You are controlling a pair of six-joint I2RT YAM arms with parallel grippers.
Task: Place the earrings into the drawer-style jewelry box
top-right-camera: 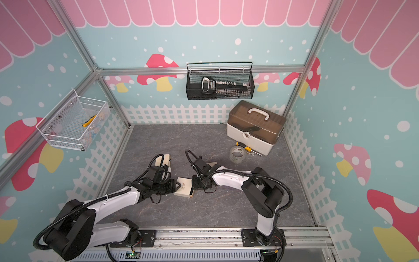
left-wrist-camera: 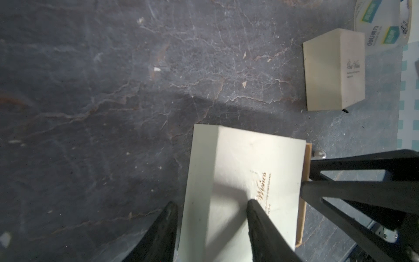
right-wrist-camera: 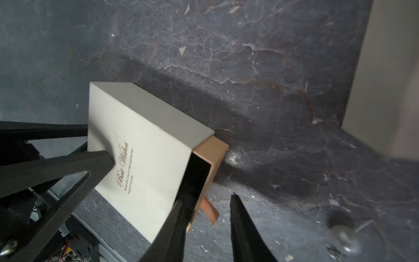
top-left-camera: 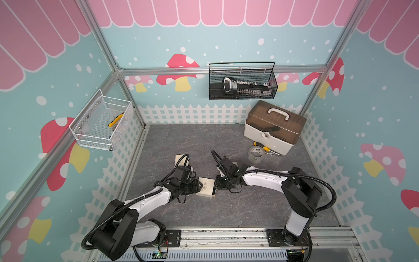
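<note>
The white jewelry box (top-left-camera: 206,185) lies between my grippers, printed "Best Wishes"; in the right wrist view its tan drawer (right-wrist-camera: 209,150) sticks out slightly, with an orange pull tab (right-wrist-camera: 209,210). My left gripper is over the box's body, fingers apart. My right gripper is open at the drawer's edge, the tab showing between its fingers. A blurred silver piece (right-wrist-camera: 344,240), perhaps an earring, lies on the table beside them.
Two more small boxes stand behind. A tape roll (top-left-camera: 256,154), screwdriver (top-left-camera: 261,146) and brown-lidded case (top-left-camera: 275,126) are at the back right. The back middle is clear.
</note>
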